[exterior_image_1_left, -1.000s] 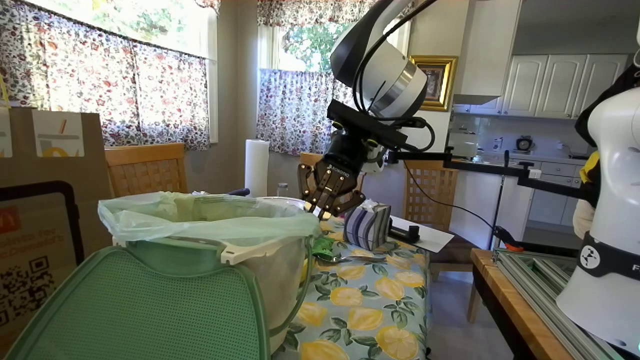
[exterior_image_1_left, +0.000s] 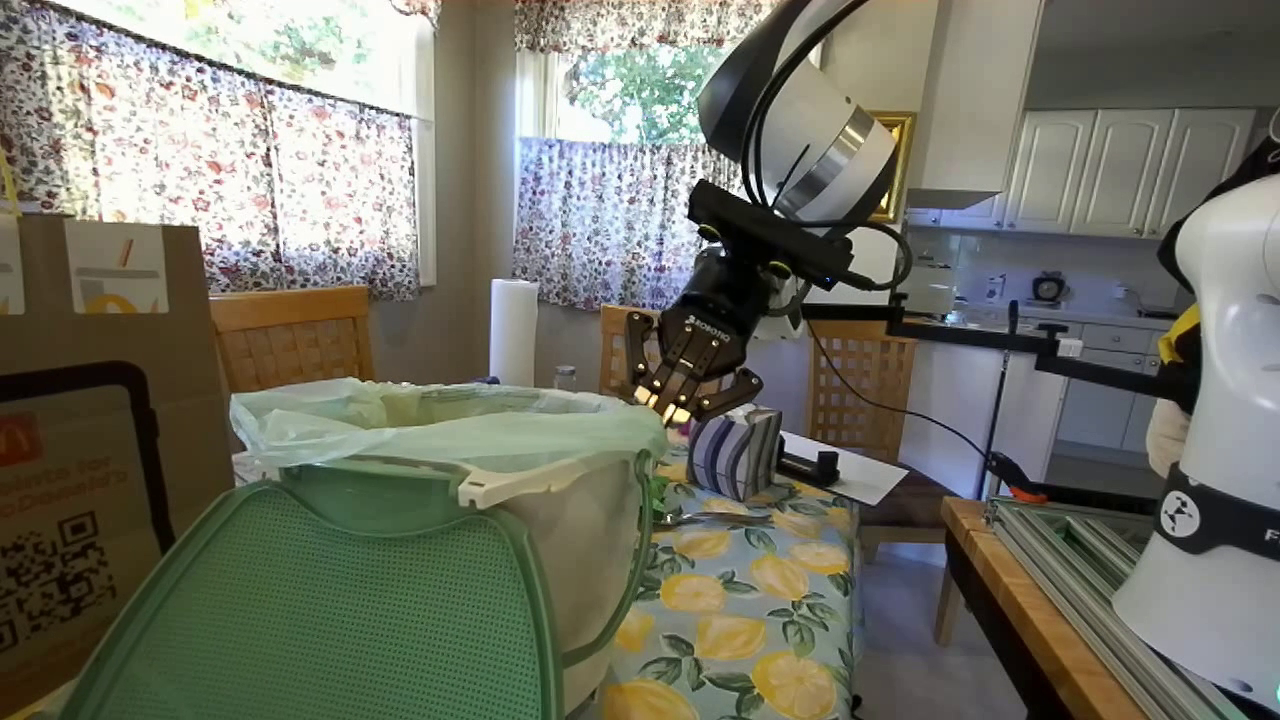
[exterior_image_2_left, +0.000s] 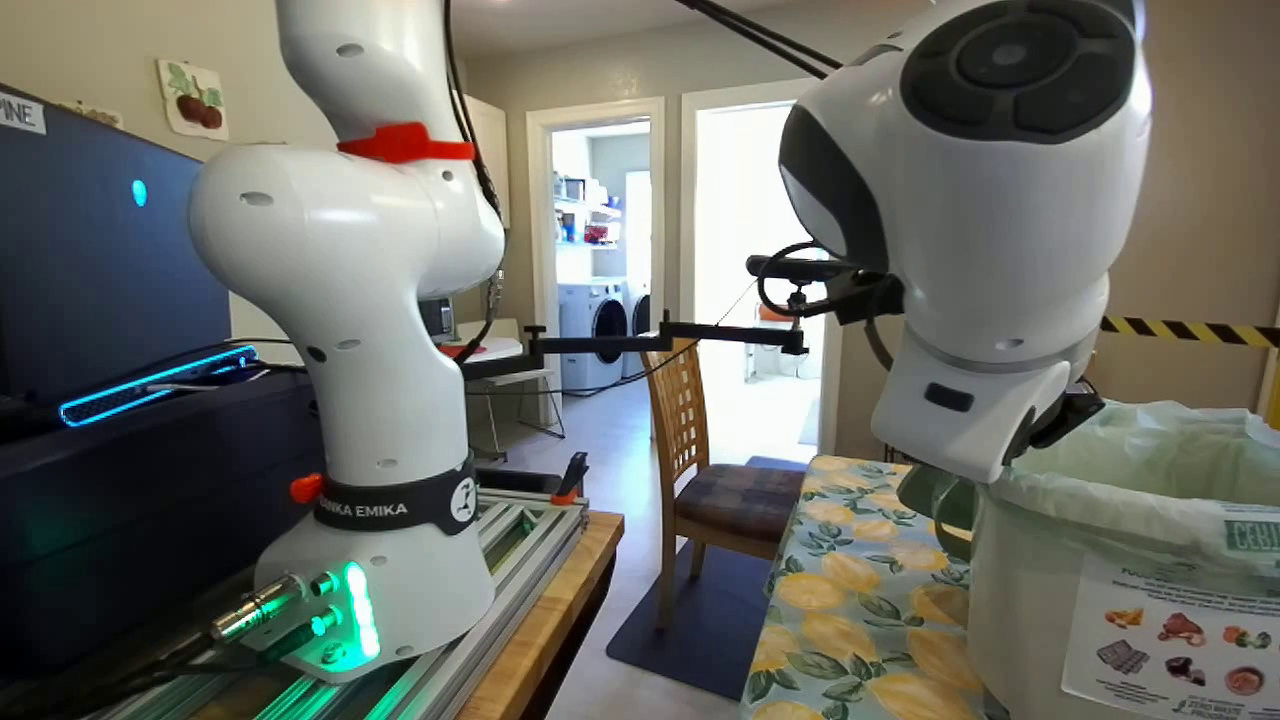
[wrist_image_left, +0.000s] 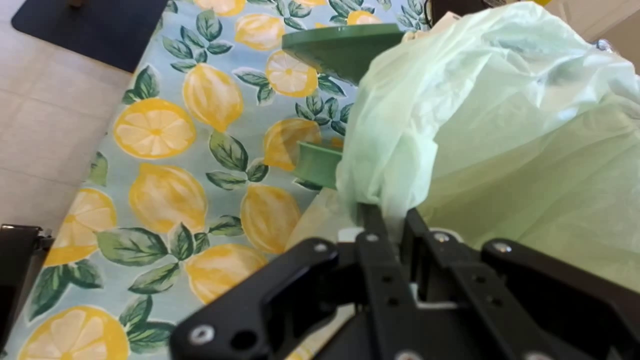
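In exterior view 1, a pale bin (exterior_image_1_left: 590, 522) stands on the table with its green mesh lid (exterior_image_1_left: 324, 600) hanging down in front. A thin light-green bag (exterior_image_1_left: 468, 434) lines it and folds over the rim. My gripper (exterior_image_1_left: 663, 408) is at the rim's right side, pointing down. From the wrist view, the gripper is shut on a gathered edge of the bag (wrist_image_left: 414, 120), which rises from between the fingertips. The bag's inside looks open to the right. Exterior view 2 shows the bin (exterior_image_2_left: 1020, 612), while the arm hides the fingers there.
Behind the bin are a striped tissue box (exterior_image_1_left: 734, 456), a paper towel roll (exterior_image_1_left: 513, 336) and some utensils (exterior_image_1_left: 714, 518). A cardboard bag (exterior_image_1_left: 96, 480) stands at the left. The lemon-print tablecloth (exterior_image_1_left: 732, 636) is bare at the front right. Chairs surround the table.
The gripper and arm have moved right and slightly up in exterior view 1. The bin, its lid and the bag have shifted right with them, and the bag's edge by the fingers sits higher.
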